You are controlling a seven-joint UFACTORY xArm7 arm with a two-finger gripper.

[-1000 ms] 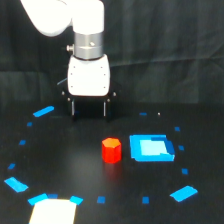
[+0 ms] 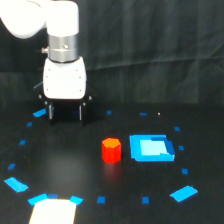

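Note:
A small red block point(image 2: 111, 151) with a many-sided outline rests on the dark table, near the middle of the view. To its right lies a blue square point(image 2: 168, 155) with a white patch point(image 2: 153, 147) in its centre; the two are apart. At the back left hangs the white arm, and its gripper point(image 2: 65, 112) points down behind and to the left of the red block. The dark fingers point(image 2: 81, 113) stand apart, with nothing seen between them. They are hard to make out against the black background.
At the front left edge lies a pale square point(image 2: 52, 212) with blue tape pieces point(image 2: 38, 199) by it. Further blue strips, such as one blue strip point(image 2: 184, 193) at front right, mark the table. Between the arm and the red block the surface is bare.
The arm and its gripper have moved left, with the gripper also slightly lower in the view. The red block and the blue square have stayed put.

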